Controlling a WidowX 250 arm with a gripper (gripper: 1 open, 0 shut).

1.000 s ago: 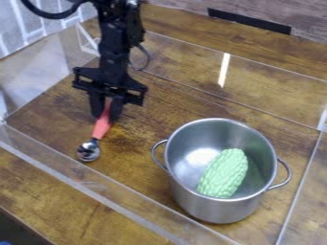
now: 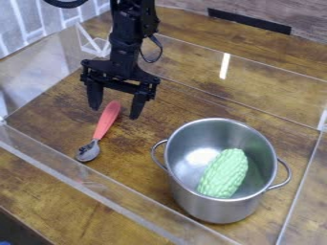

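My black gripper (image 2: 118,100) hangs over the left part of the wooden table with its fingers apart and nothing seen between them. Just below it lies a spoon (image 2: 105,128) with a red handle and a metal bowl end pointing toward the front left. At the right stands a steel pot (image 2: 192,191) with two side handles, holding a pale green ridged object (image 2: 225,172).
Clear plastic walls edge the wooden table (image 2: 243,86) at the left, front and right. The middle and back of the tabletop are clear.
My gripper was low over the spoon and now sits a little higher toward the back and right, with its fingers spread. The spoon and pot look unmoved.
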